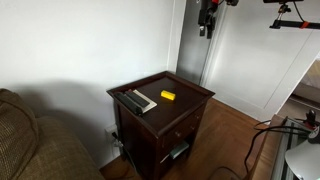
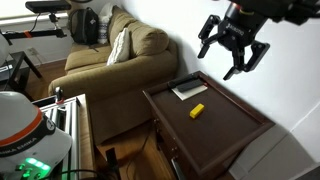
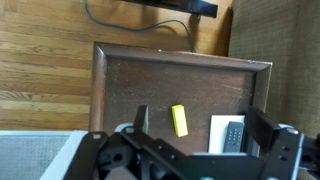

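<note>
A small yellow block (image 1: pixel 168 95) lies on the dark wooden top of a nightstand (image 2: pixel 217 136), near its middle. My gripper (image 2: pixel 216 62) hangs in the air above the nightstand, open, with nothing between its fingers. Looking down in the wrist view, the yellow block (image 3: pixel 179 120) shows between the two widely parted fingers, well below them. In exterior view 1 the gripper (image 1: pixel 207 32) is at the top, beyond the nightstand's right side and only partly in frame.
A black remote (image 3: pixel 234 137) and a white paper or booklet (image 1: pixel 144 101) lie on the nightstand beside the block. The top has a raised rim (image 3: pixel 183 53). A brown sofa (image 2: pixel 149 40) and a white wall (image 1: pixel 88 40) stand close by. Cables run over the floor.
</note>
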